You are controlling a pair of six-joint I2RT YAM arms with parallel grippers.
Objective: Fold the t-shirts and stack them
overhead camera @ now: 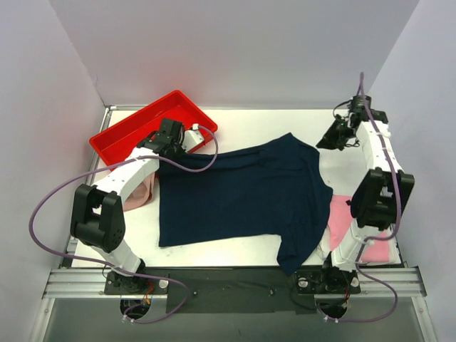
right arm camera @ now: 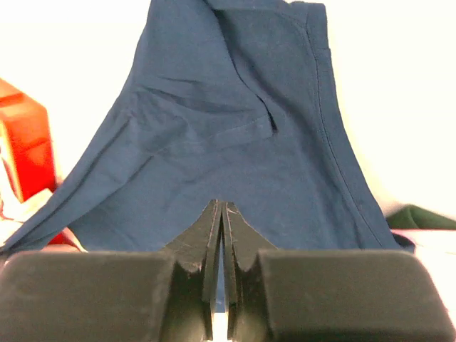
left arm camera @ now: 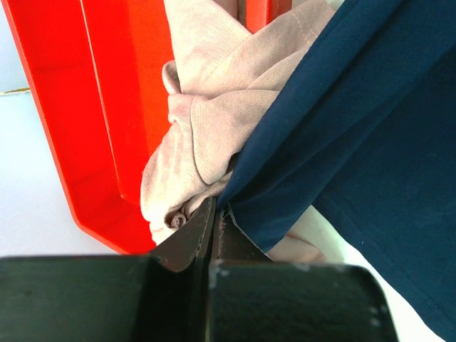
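A navy T-shirt lies spread over the middle of the table, its upper edge uneven and one sleeve hanging past the front edge. My left gripper is shut on an upper corner of it, beside the red bin; in the left wrist view the cloth runs up in taut folds from the fingertips. Above the table at the right, my right gripper is just off the shirt's right edge. Its fingers are shut together with nothing between them, and the navy cloth lies flat below.
A red bin stands at the back left. Beige-pink cloth is bunched beside it, near my left gripper. A pink folded cloth lies at the front right, partly behind the right arm. Bare white table shows along the back.
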